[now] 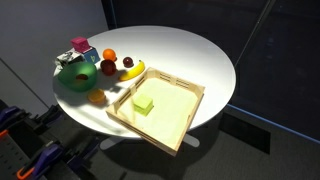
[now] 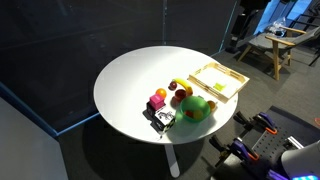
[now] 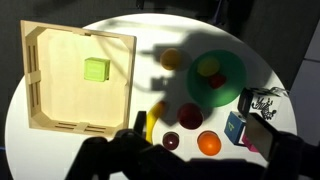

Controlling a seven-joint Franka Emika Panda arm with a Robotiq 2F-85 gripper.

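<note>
My gripper stands open in the wrist view, its dark blurred fingers wide apart at the bottom with nothing between them. It is above the table. Below it a yellow banana point(image 3: 153, 119), a dark red apple point(image 3: 190, 116) and an orange point(image 3: 209, 142) lie on the white table. A green bowl point(image 3: 200, 97) holds a yellow-orange item point(image 3: 208, 66) and a red one point(image 3: 219, 80). Beside the bowl sits a smaller orange point(image 3: 171, 59). A shallow wooden tray point(image 3: 130, 85) holds a lime-green block point(image 3: 97, 69). Neither exterior view shows the fingers clearly.
A small dark round fruit point(image 3: 170, 140) lies near the banana. Next to the bowl stand a black-and-white patterned box point(image 3: 262, 103), a blue box point(image 3: 235, 126) and a pink block point(image 1: 80, 43). Much of the round table point(image 2: 140, 85) is bare.
</note>
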